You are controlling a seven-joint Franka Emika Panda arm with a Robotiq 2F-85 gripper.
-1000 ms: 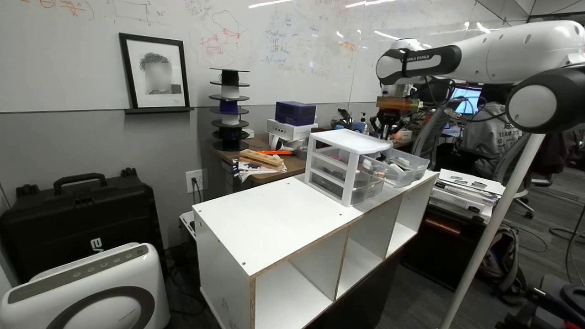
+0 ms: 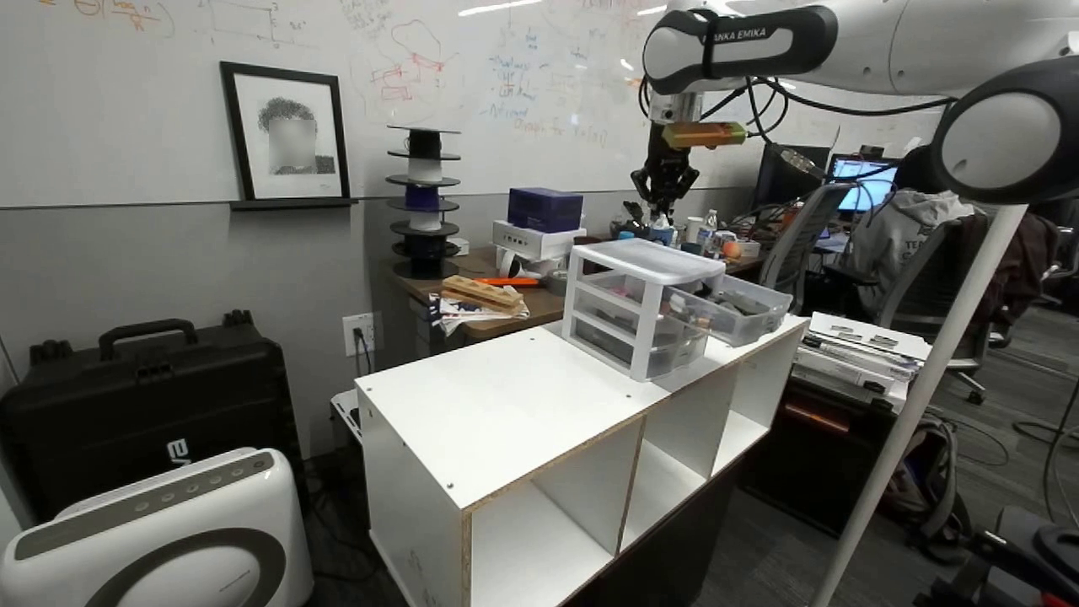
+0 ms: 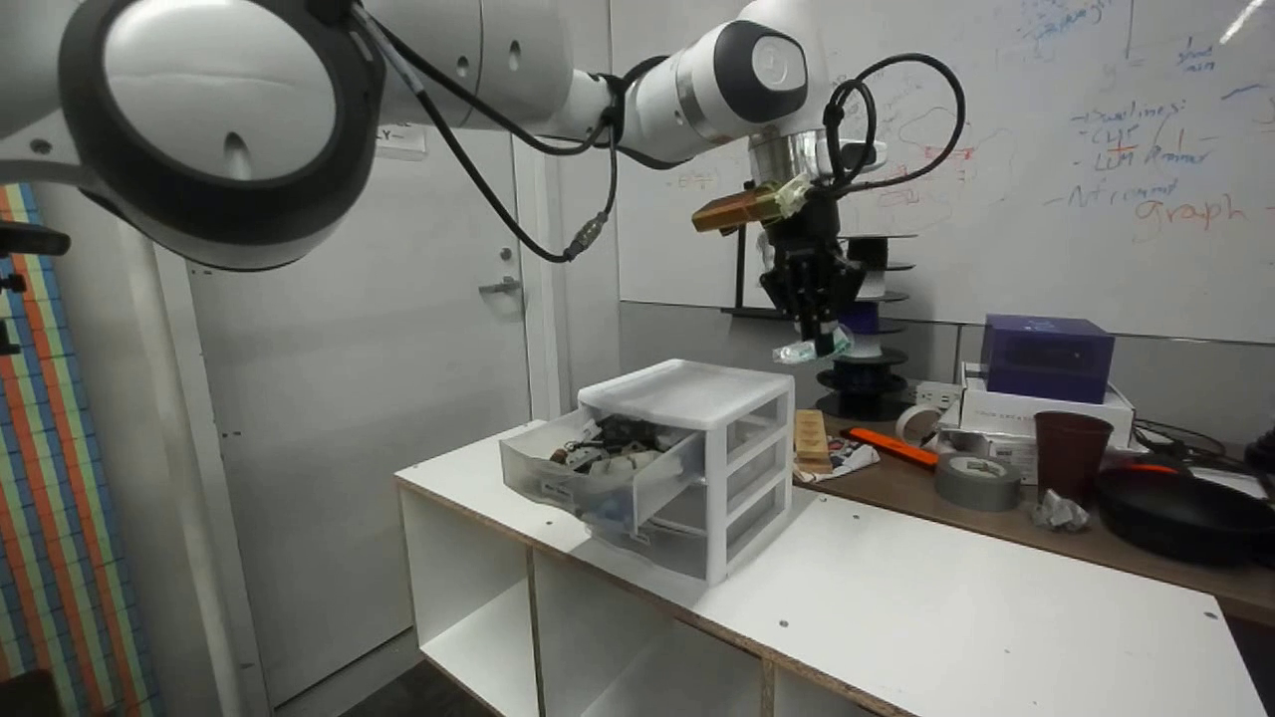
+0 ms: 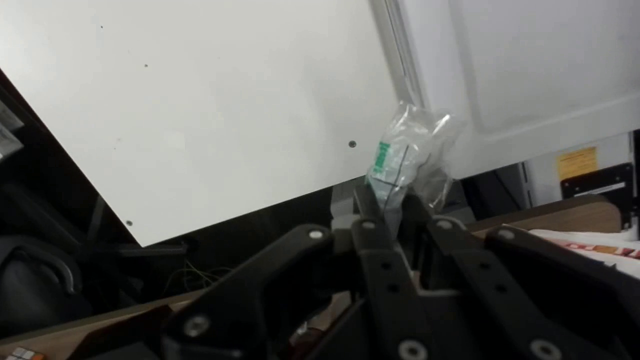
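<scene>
A small clear plastic bag with a green mark hangs from my gripper, which is shut on it. In exterior view 2 the same bag shows pale under the fingertips, with the gripper above and behind the white drawer unit. Exterior view 1 has the gripper high over the unit's far side. The drawer unit stands on the white shelf; its top drawer is pulled out and full of mixed small items.
The white shelf top is bare on one side of the unit. Behind it, a brown desk carries duct tape, a dark cup, a black pan and boxes. A spool stack rises near the wall.
The arm has risen and shifted left in exterior view 1, from down near the open drawer to high above the unit. The drawer unit has stayed put.
</scene>
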